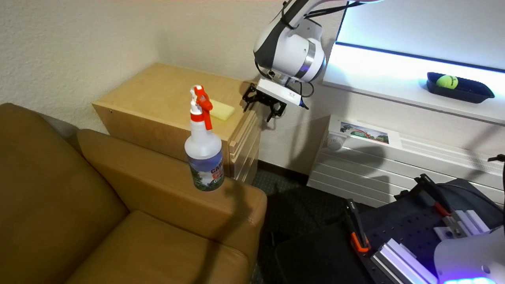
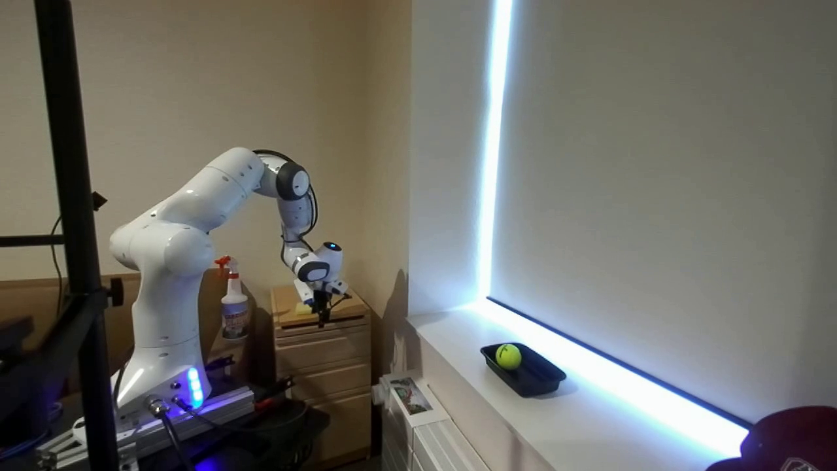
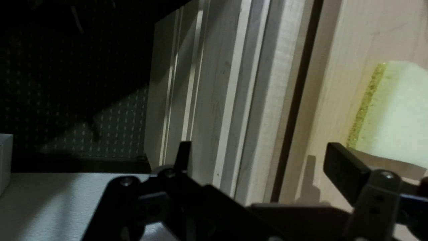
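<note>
A pale yellow sponge (image 1: pixel 221 110) lies flat on top of the wooden drawer cabinet (image 1: pixel 146 90), close to its drawer-side edge. My gripper (image 1: pixel 258 108) hangs in the air over that edge, with its fingers wide apart. In the wrist view the gripper is open with nothing between its fingers, above the cabinet's drawer fronts. One finger (image 3: pixel 345 172) appears just beside the sponge (image 3: pixel 395 114), whose right part runs out of that frame. In exterior view 2 the arm mostly covers the sponge.
A spray bottle (image 1: pixel 204 156) stands on the armrest of the brown sofa (image 1: pixel 142 165). On the windowsill (image 2: pixel 447 337), a black tray (image 2: pixel 527 381) holds a tennis ball (image 2: pixel 508 356). A white radiator (image 1: pixel 350 165) stands below. The cabinet's far top is clear.
</note>
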